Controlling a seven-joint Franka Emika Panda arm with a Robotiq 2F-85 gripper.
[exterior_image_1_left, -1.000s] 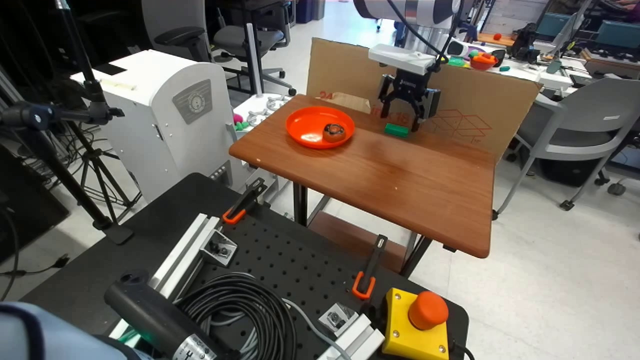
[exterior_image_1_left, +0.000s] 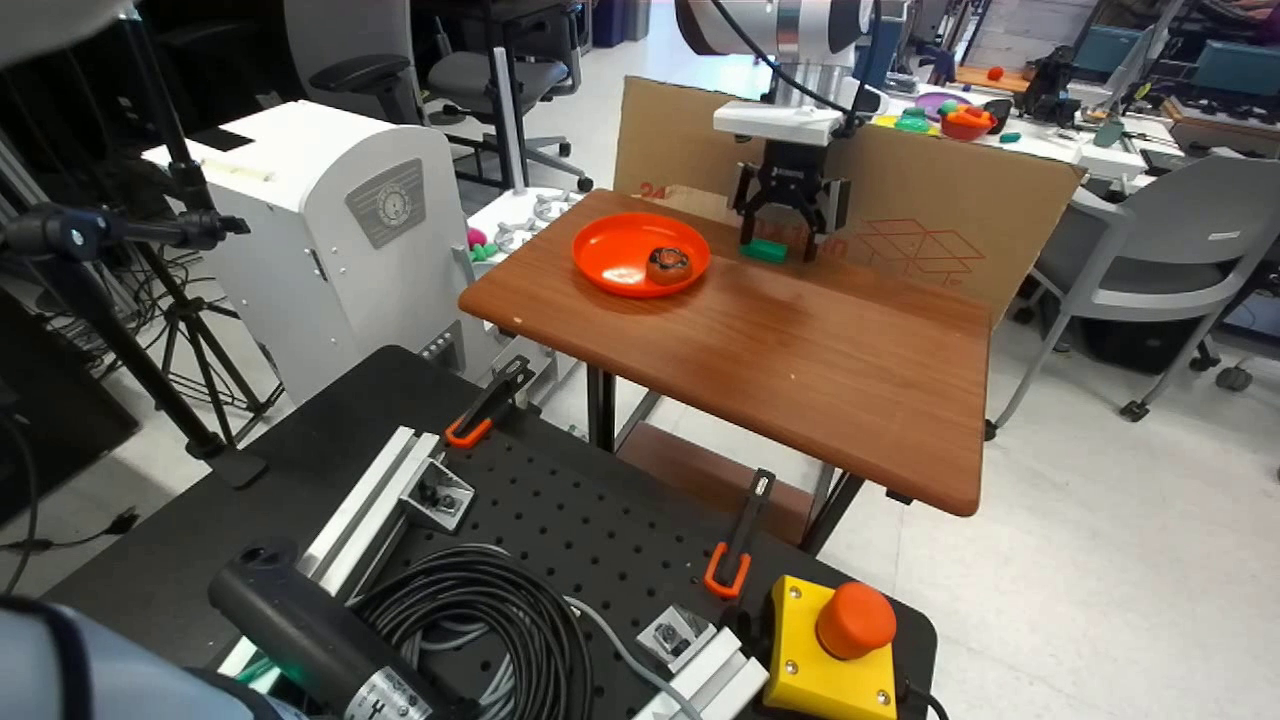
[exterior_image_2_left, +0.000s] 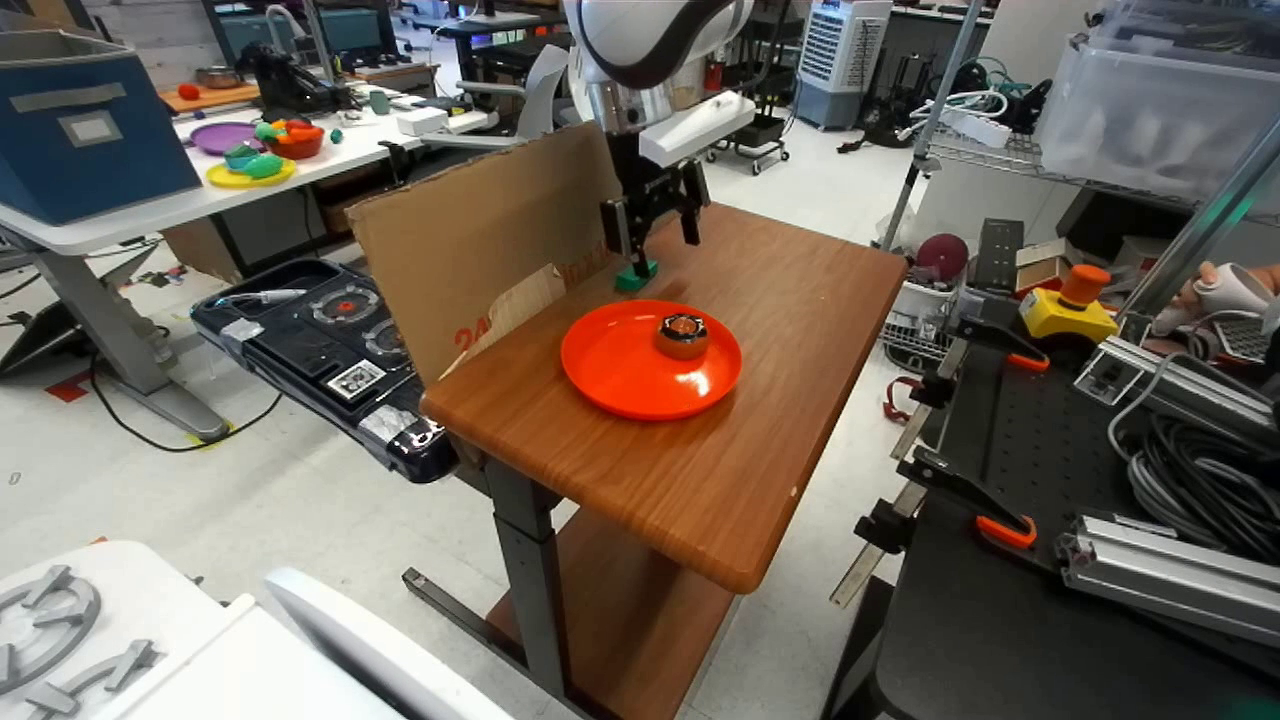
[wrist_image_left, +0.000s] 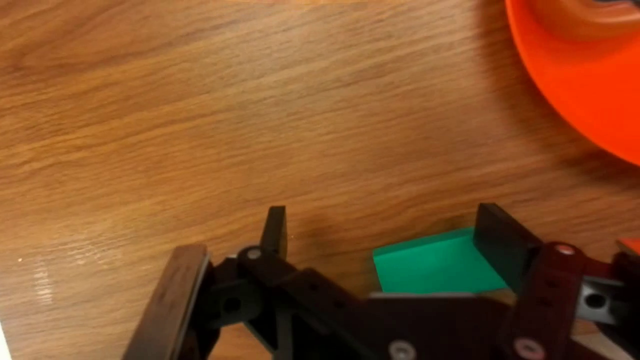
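A flat green block (exterior_image_1_left: 763, 251) lies on the brown table near the cardboard. My gripper (exterior_image_1_left: 779, 245) points down around it, open, its fingers wide apart. In the wrist view the block (wrist_image_left: 438, 264) sits against or just beside the right finger (wrist_image_left: 504, 243), and a clear gap separates it from the left finger (wrist_image_left: 275, 231). Part of the block is hidden behind the gripper's body. The red-orange plate (exterior_image_2_left: 600, 378) rests on the table with a small round orange-brown object (exterior_image_2_left: 681, 341), dark on top, standing in it.
An upright cardboard sheet (exterior_image_1_left: 1020, 204) stands close behind the gripper along the table's back edge. Much of the tabletop (exterior_image_1_left: 840, 360) is bare. A separate black bench (exterior_image_1_left: 576, 504) with clamps and coiled cable stands in front.
My gripper has moved left in exterior view 1, toward the plate's side, and stands more upright. The green block has shifted left too. Plate and round object are unmoved.
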